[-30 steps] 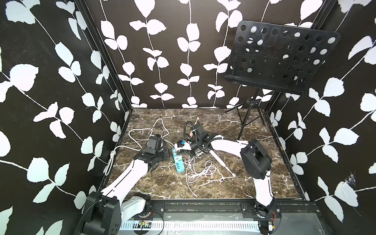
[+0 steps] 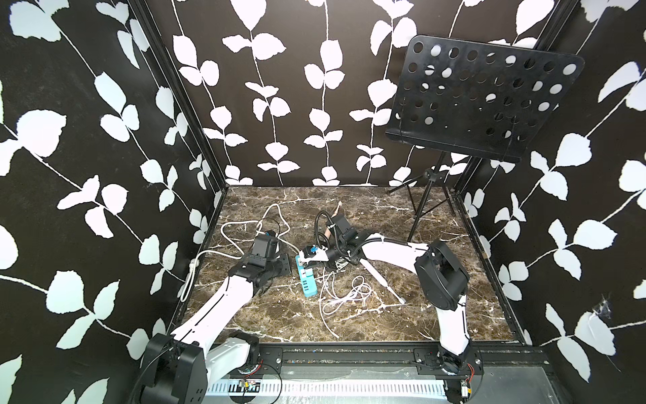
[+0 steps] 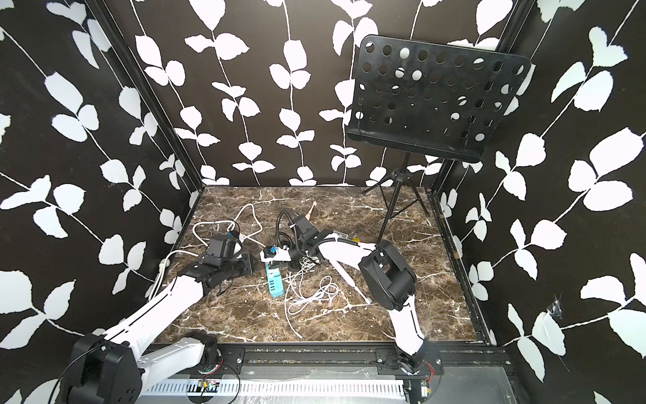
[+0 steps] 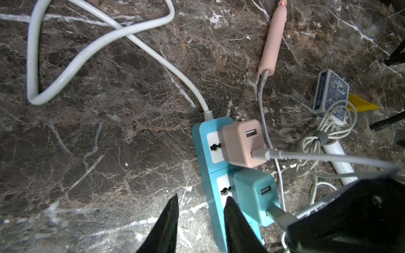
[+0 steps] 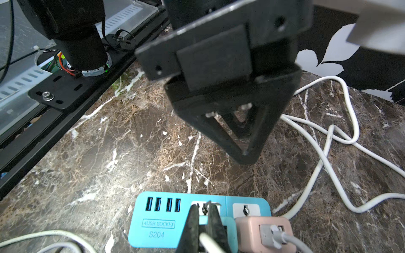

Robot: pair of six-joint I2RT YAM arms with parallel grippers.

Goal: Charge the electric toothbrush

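Note:
A blue power strip (image 2: 308,284) lies mid-table, with a pink charger (image 4: 240,141) and a teal charger (image 4: 253,189) plugged in, cables attached. My left gripper hangs open left of the strip, nothing between its fingers. My right gripper is shut over the teal charger and its cable; whether it grips either is unclear. A pink pen-like item (image 4: 273,38) on a cable lies behind the strip; a white rod (image 2: 380,279), possibly the toothbrush, lies to the right.
A black music stand (image 3: 430,94) stands at the back right. Loose white cables (image 4: 177,71) spread around the strip. A card box (image 4: 329,94) and coiled cables lie right of it. Bare table shows at the front left.
The two arms look almost unmoved in the top left view; no other change is visible.

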